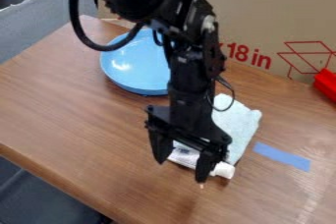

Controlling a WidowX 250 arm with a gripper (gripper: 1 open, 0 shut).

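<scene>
My black gripper (182, 169) is open, its two fingers pointing down at either side over a white cylindrical item (218, 168) lying on the wooden table, partly hidden behind them. A pale folded cloth (241, 120) lies just behind that item, partly covered by my arm. At the back left sits a blue plate (121, 67), partly behind the arm.
A red object (327, 84) is at the right edge in front of a cardboard box (282, 12). A strip of blue tape (281, 156) is on the table's right side. The left of the wooden table (66, 120) is otherwise clear.
</scene>
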